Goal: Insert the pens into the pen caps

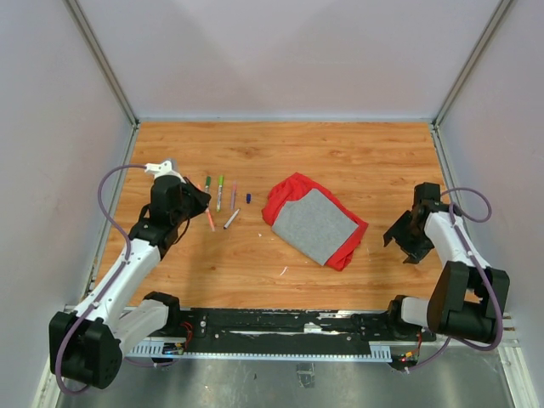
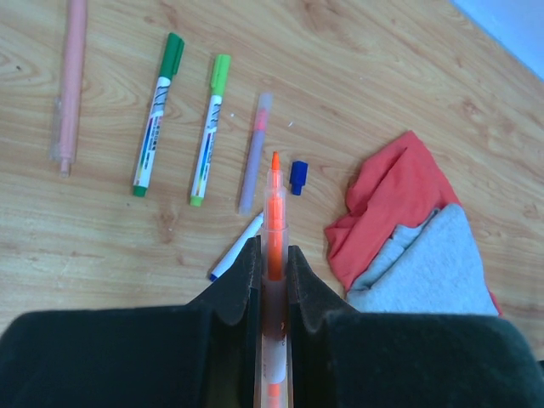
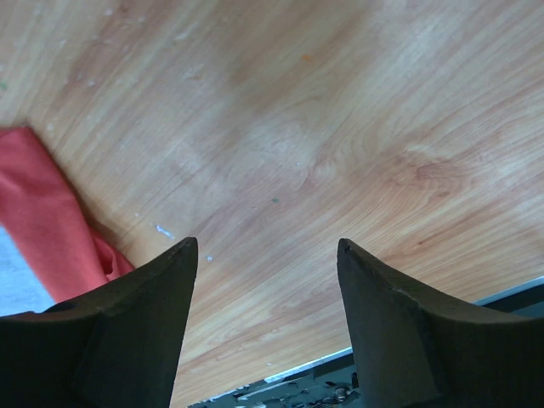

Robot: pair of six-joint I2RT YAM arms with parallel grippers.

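Observation:
My left gripper is shut on an orange pen (image 2: 274, 219), its orange tip pointing away past the fingers. Right of that tip lies a small blue cap (image 2: 298, 177) on the wood. A white marker with a blue end (image 2: 236, 246) lies partly behind the held pen. Left of it are a purple-pink pen (image 2: 253, 157), a light green marker (image 2: 210, 127), a dark green marker (image 2: 154, 119) and a pink pen (image 2: 73, 81). Over bare table at the far right, my right gripper stands open and empty.
A red and grey cloth (image 1: 316, 223) covers the middle of the table, right of the pens. Wood around and behind it is clear. A small white scrap (image 1: 284, 271) lies near the front. A black rail (image 1: 272, 331) runs along the front edge.

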